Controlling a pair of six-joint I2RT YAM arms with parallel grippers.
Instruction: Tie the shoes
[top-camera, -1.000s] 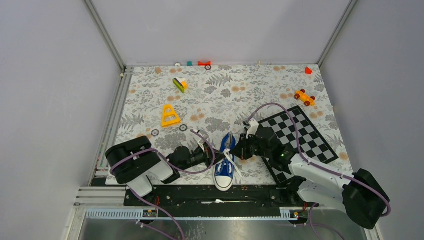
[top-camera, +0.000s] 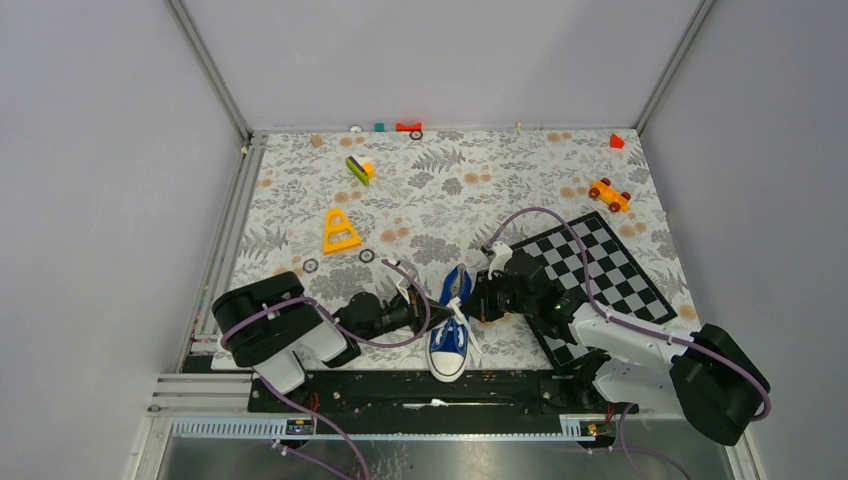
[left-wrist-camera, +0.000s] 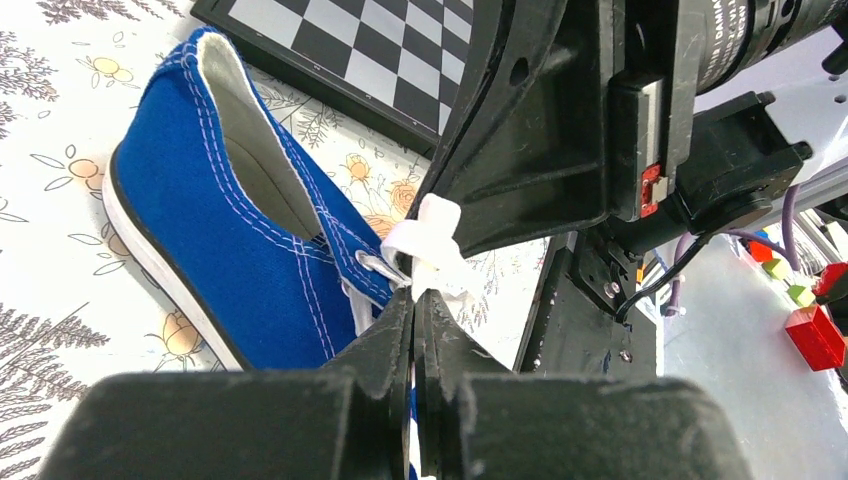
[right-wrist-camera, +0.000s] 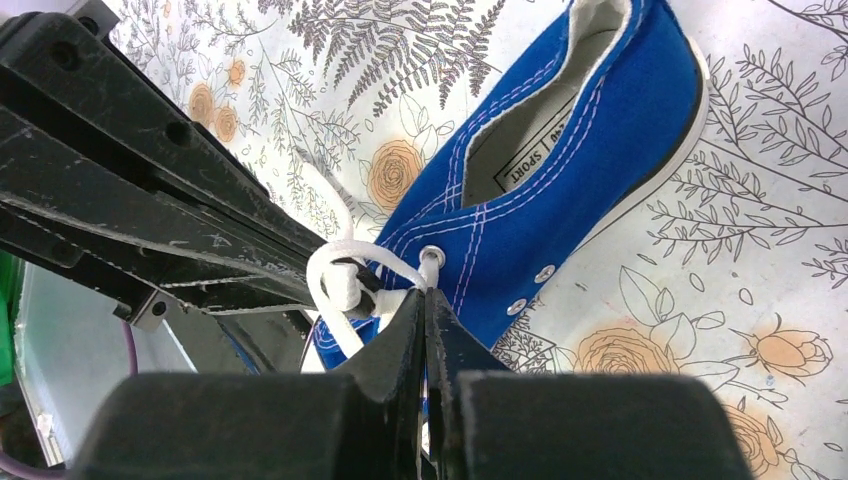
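Note:
A blue canvas shoe with a white toe stands at the table's front edge, toe to the front. Its white lace lies in loops over the tongue. From the left, my left gripper reaches over the shoe and is shut, with lace gathered at its tips. Opposite it, my right gripper is shut too, and a strand of lace runs into its fingertips. That strand curves around the left gripper's fingertips, which are close by. The shoe's front eyelets are hidden in both wrist views.
A black-and-white checkerboard lies right of the shoe, partly under my right arm. Toward the left are a yellow triangular frame and small black rings. Behind the shoe, the middle of the patterned table is clear.
The right gripper has shifted slightly toward the left and front, and the right arm with it. The lace loops at the shoe have changed shape a little. My left arm looks still.

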